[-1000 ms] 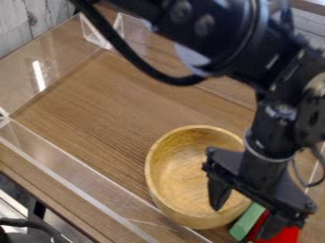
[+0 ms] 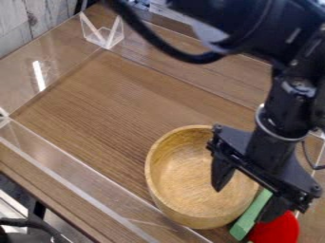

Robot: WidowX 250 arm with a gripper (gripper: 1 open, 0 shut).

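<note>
My black gripper (image 2: 260,176) hangs over the right part of a round tan wooden bowl (image 2: 184,185), its fingers open and pointing down. The bowl looks empty where it shows; the gripper hides its right part. A red object (image 2: 277,230) and a green object (image 2: 244,218) lie at the bowl's lower right, partly under the gripper.
A clear plastic piece (image 2: 99,28) stands at the top left. The wooden table (image 2: 89,104) is mostly clear left of and behind the bowl. Black cables show at the lower left corner.
Over the last second my gripper has risen a little, away from the red and green objects, which look unmoved.
</note>
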